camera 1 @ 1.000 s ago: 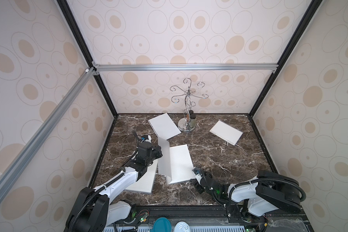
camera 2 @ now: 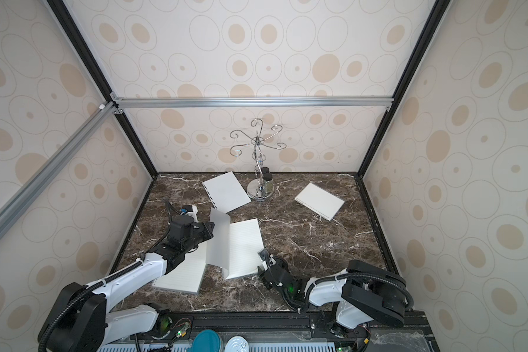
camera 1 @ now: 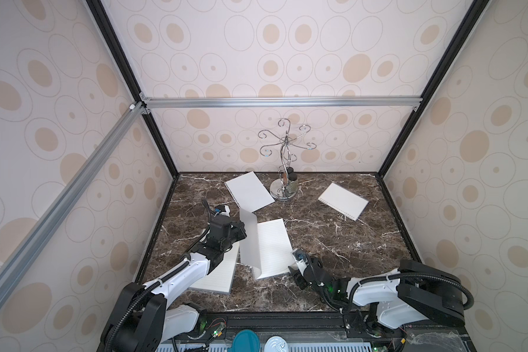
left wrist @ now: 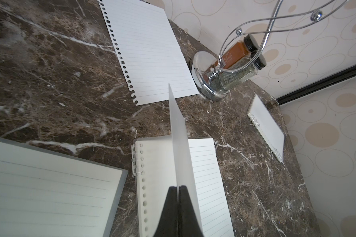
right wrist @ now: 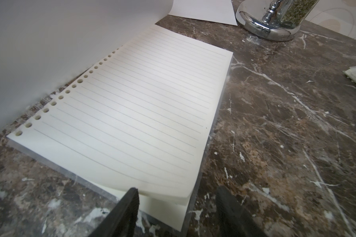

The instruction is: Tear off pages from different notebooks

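Observation:
A lined notebook (right wrist: 138, 106) lies face up on the brown marbled table, its punched holes along the left edge. Above those holes a greyish sheet (left wrist: 180, 134) stands upright, pinched thinly in my left gripper, which is shut on it. At the notebook's near right corner, the top page bends up a little over the sheets below. My right gripper is open around that corner, one finger (right wrist: 124, 211) by the near edge and the other finger (right wrist: 233, 213) out over the table. No page is visibly pinched there.
A second lined notebook (left wrist: 47, 189) lies under my left arm. A loose punched page (camera 1: 249, 190) is at the back left, by a chrome stand (camera 1: 281, 189) with spice jars. Another small notebook (camera 1: 343, 200) rests at the back right. The right-hand table is mostly clear.
My right arm's elbow has shifted slightly right and its gripper has turned a little at the notebook's corner, where a pale bit now shows. The left arm and its sheet look unmoved.

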